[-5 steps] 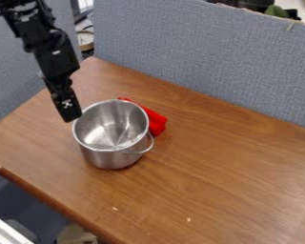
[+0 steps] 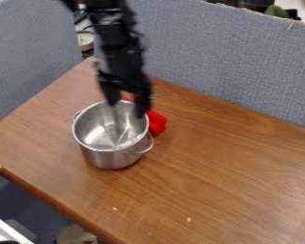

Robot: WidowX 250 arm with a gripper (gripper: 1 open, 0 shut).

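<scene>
My black gripper point(image 2: 125, 93) is blurred, hanging over the back part of a steel pot point(image 2: 102, 152) with wire handles, its fingers apart. I cannot make out anything held between them. A red object point(image 2: 156, 122) lies on the wooden table just behind and right of the pot, partly hidden by the pot and gripper.
Grey padded walls point(image 2: 219, 62) border the table at the back and left. The wooden table point(image 2: 232, 181) is clear on the right. At the lower left, beyond the table's edge, some pale and dark items show.
My gripper has swung right from the left of the pot to over its back part, now covering part of the red object. The pot looks unmoved.
</scene>
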